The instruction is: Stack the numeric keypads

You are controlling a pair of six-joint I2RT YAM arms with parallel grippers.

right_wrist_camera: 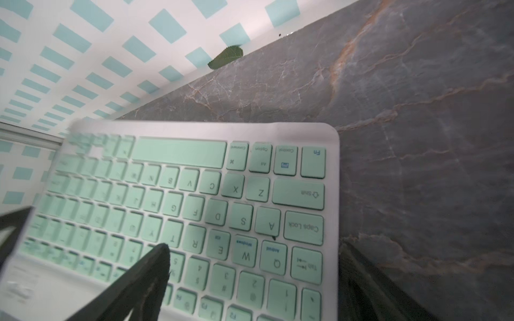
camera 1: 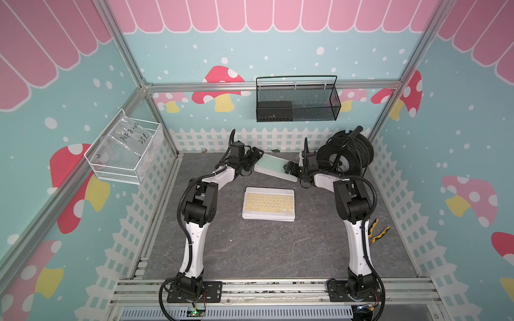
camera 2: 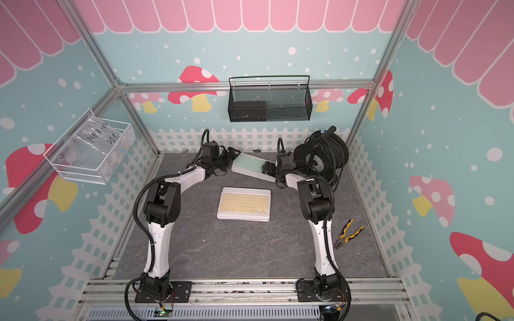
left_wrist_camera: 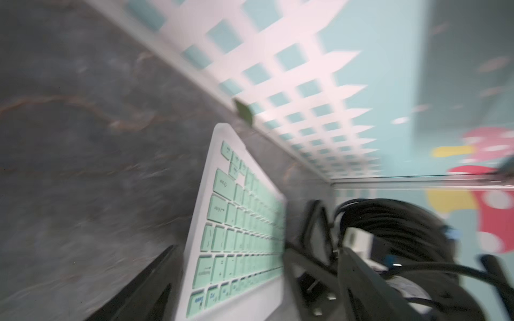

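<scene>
The white keypad with mint-green keys (camera 1: 275, 164) is aslant near the back wall, its left end farther back than its right. Past that left end my left gripper (camera 1: 257, 153) stands open; in the left wrist view the keypad (left_wrist_camera: 230, 230) shows between its spread fingers. At the other end is my right gripper (camera 1: 291, 168), also open, with one of its fingers (right_wrist_camera: 147, 283) over the keys and the other beyond the keypad's edge. Whether this keypad touches the floor, I cannot tell. The yellow-keyed white keypad (camera 1: 268, 203) lies flat in front of it.
A black cable reel (camera 1: 345, 154) stands at the back right, close behind my right arm. Yellow-handled pliers (camera 2: 349, 233) lie on the right. Black (camera 1: 298, 101) and white (camera 1: 125, 149) wire baskets hang on the walls. The front floor (camera 1: 267, 248) is clear.
</scene>
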